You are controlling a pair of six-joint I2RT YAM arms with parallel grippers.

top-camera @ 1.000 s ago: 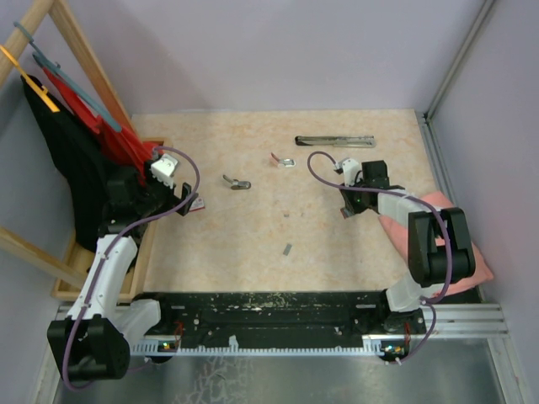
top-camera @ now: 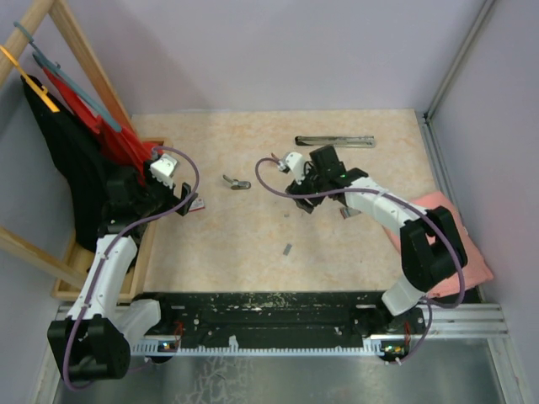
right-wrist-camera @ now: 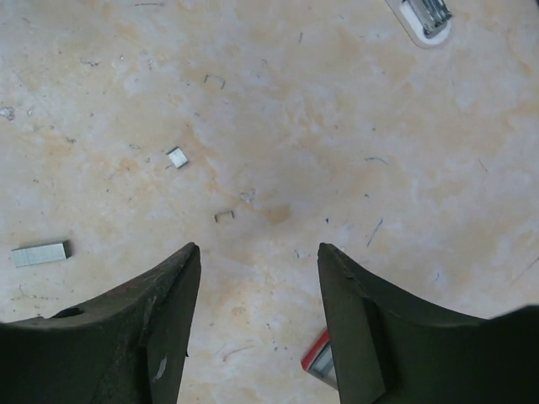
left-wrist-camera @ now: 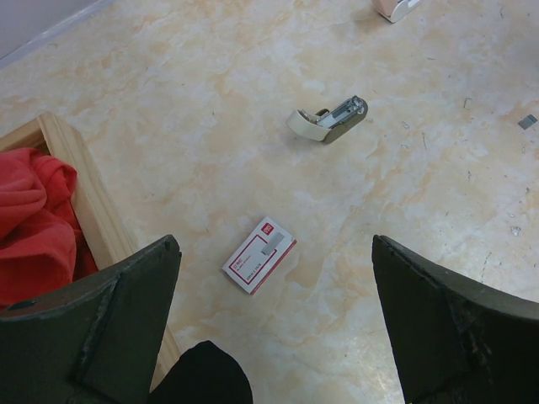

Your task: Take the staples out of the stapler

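An opened grey-beige stapler (left-wrist-camera: 330, 119) lies on the table left of centre. A second, pinkish stapler (left-wrist-camera: 396, 8) shows only in part in the left wrist view; in the right wrist view, its white-edged end (right-wrist-camera: 425, 20) is at the top. A strip of staples (right-wrist-camera: 40, 254) and a short staple block (right-wrist-camera: 177, 157) lie loose on the tabletop. Above the bare table, my right gripper stands part open, holding nothing. My left gripper hangs open by the wooden frame, above a red-and-white box (left-wrist-camera: 259, 256), its fingers apart and empty.
A second staple box with a red edge (right-wrist-camera: 320, 355) sits partly behind a right finger. Long dark metal pieces (top-camera: 334, 141) lie at the back; a pink cloth (top-camera: 455, 244) is at the right. The wooden frame (top-camera: 145, 244) borders the left. The front middle is mostly clear.
My right gripper has risen from the staple box at the right and swept left towards the table's middle; its arm now covers part of the pinkish stapler. The left arm has stayed still.
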